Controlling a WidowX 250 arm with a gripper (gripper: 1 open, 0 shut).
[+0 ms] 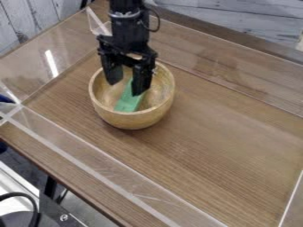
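The black robot arm comes down from the top centre to my open gripper [126, 73], whose fingers reach into a tan round bowl [142, 118]. Inside the bowl lies a long green object [130, 99], partly under the gripper. Whether the fingertips touch it I cannot tell.
The wooden table [219, 151] is clear to the right and in front of the bowl. A pale, see-through object stands at the back, left of the arm. Black cables lie at the lower left, beside the table.
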